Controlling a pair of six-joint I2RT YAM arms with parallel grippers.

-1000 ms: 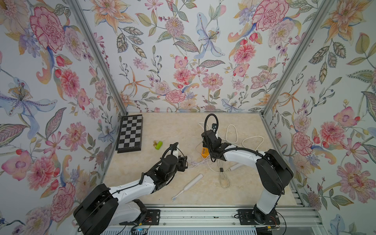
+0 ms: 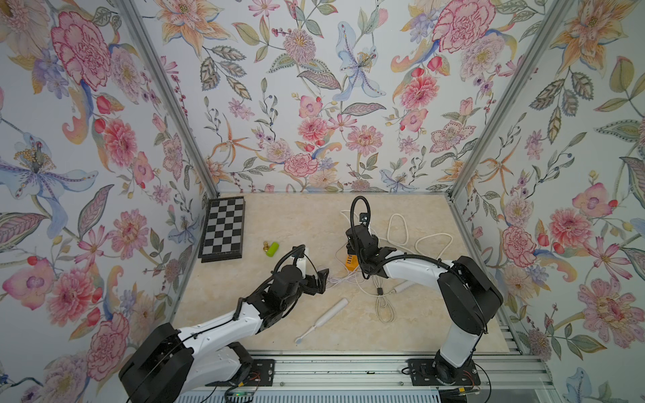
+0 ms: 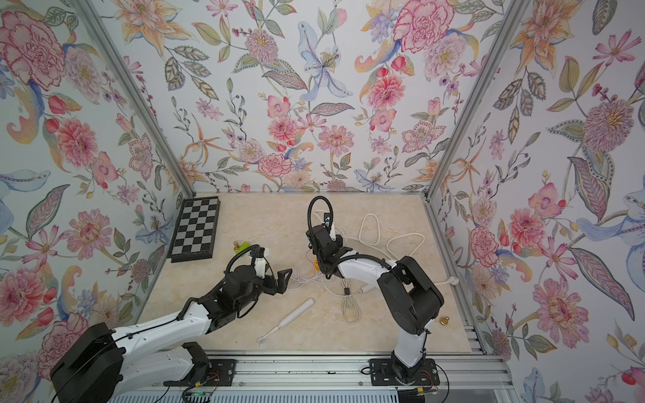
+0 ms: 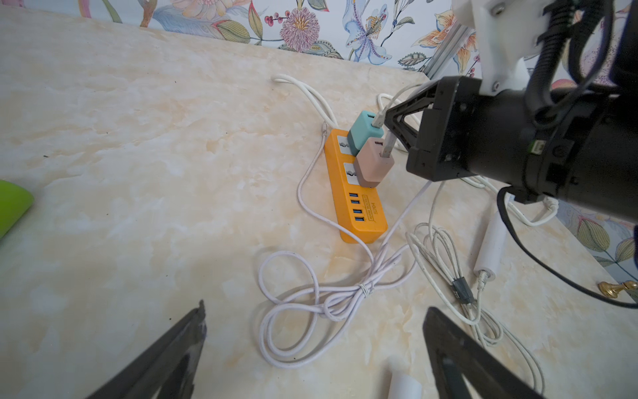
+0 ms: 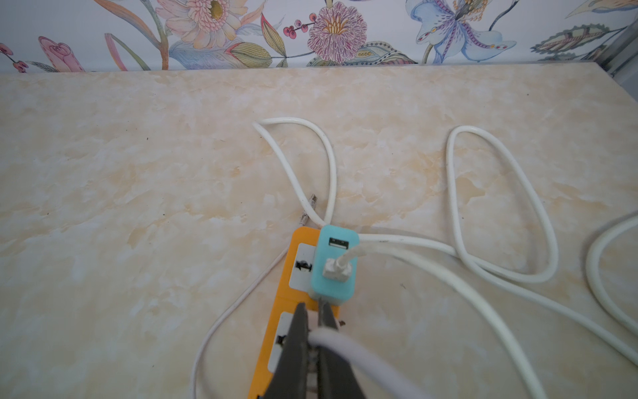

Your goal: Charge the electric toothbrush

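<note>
The orange power strip (image 4: 359,219) holds a teal adapter (image 5: 325,292) and a pink adapter (image 4: 372,166), each with a white cable plugged in. My right gripper is low over the pink adapter at its cable, fingertips close together; whether it grips the cable's plug is unclear. My left gripper stands open above the table, left of the strip, with nothing between its fingers. The white electric toothbrush (image 2: 329,313) lies at the front middle. A second white cylindrical piece (image 4: 494,242) lies right of the strip.
Tangled white cables (image 4: 319,308) cover the table around the strip. A chessboard (image 2: 221,226) is at the back left, a green object (image 2: 271,249) and small brass items (image 2: 266,245) beside it. Another brass piece (image 3: 444,320) is at the right. The back middle is mostly clear.
My left gripper has shifted slightly to the right and its fingers appear spread wider. The right arm is nearly still, with only a slight shift at the wrist.
</note>
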